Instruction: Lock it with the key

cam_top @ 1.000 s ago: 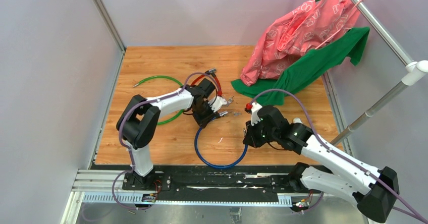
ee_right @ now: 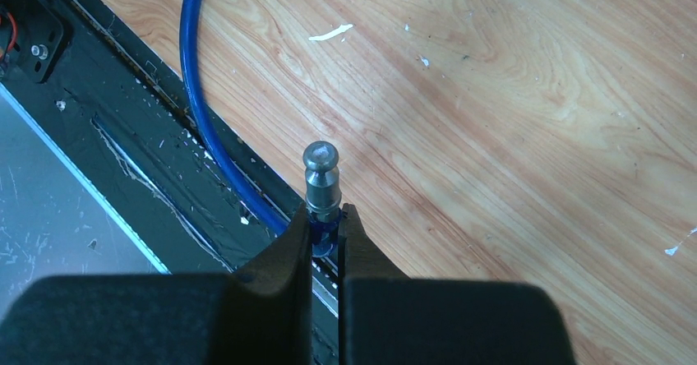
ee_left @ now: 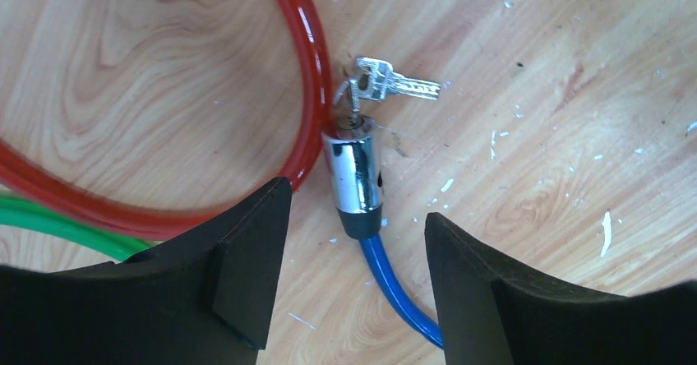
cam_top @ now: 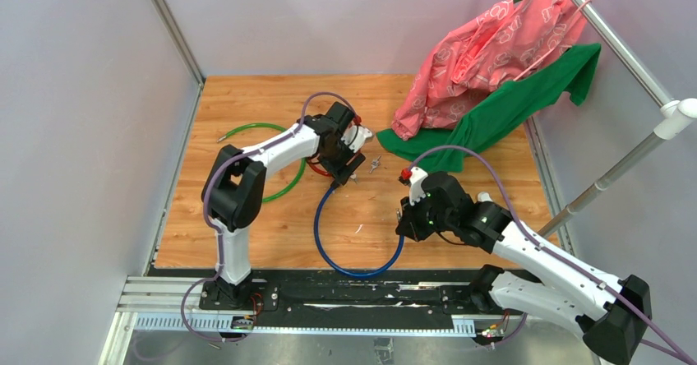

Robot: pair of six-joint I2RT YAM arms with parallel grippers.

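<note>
In the left wrist view a chrome lock body [ee_left: 353, 172] lies on the wood, attached to the blue cable [ee_left: 394, 291], with a key in its end and a second key [ee_left: 399, 84] beside it. My left gripper stands open above the lock, a finger either side in that view. In the right wrist view my right gripper is shut on the blue cable's other end, a metal locking pin [ee_right: 322, 176] sticking up from between the fingertips, near the table's front edge.
A red cable [ee_left: 312, 77] touches or nearly touches the lock; a green cable [cam_top: 283, 191] lies at the left. Green and pink cloths [cam_top: 493, 53] fill the back right. The middle front table is mostly clear.
My left arm has moved back, away from the front edge, over the lock, and the near part of the blue cable has shifted slightly. The right arm looks still.
</note>
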